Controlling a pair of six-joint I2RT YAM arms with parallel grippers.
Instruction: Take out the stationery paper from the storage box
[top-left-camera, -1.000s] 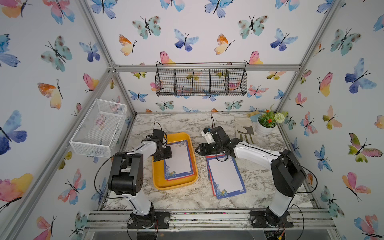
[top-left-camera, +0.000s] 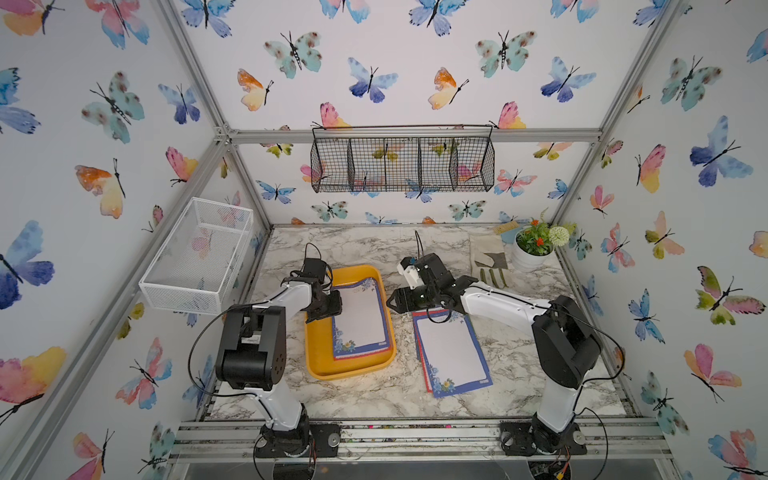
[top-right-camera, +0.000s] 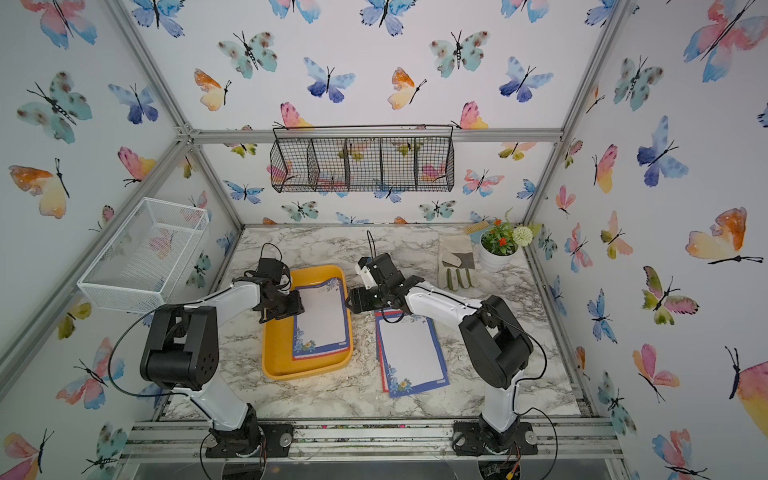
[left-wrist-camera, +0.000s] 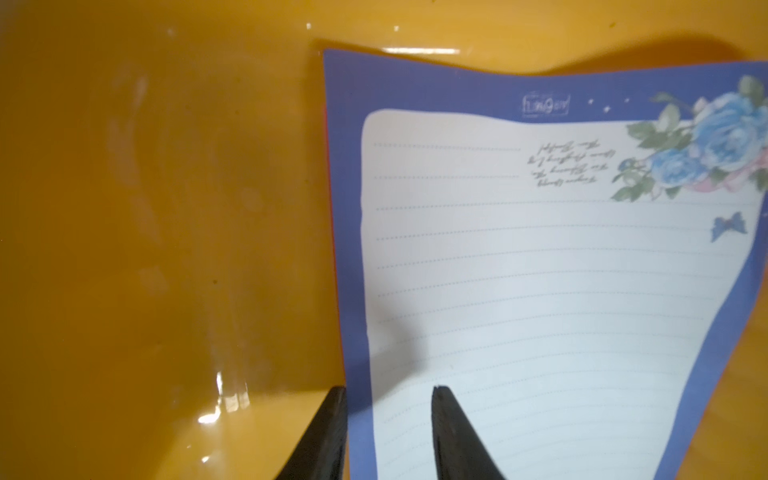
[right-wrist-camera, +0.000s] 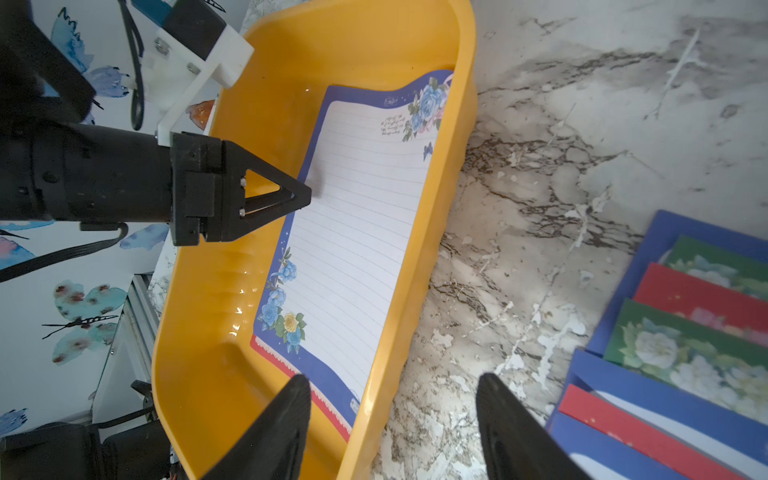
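Observation:
Blue-bordered stationery paper (top-left-camera: 360, 316) lies in the yellow storage box (top-left-camera: 324, 360), a red sheet beneath it. My left gripper is part open over the paper's left edge, with nothing visibly held. My right gripper hangs part open at the box's right rim, fingers apart and empty. A second pile of stationery (top-left-camera: 448, 356) lies on the table right of the box, with blue, red and green sheets.
A potted plant (top-left-camera: 532, 248) and a pair of work gloves are at the back right. A white wire basket (top-left-camera: 184, 296) is at the left wall, a black wire rack (top-left-camera: 402, 164) on the back wall.
My right gripper has moved slightly left toward the box. My left gripper has barely moved; the paper in the box appears shifted slightly right.

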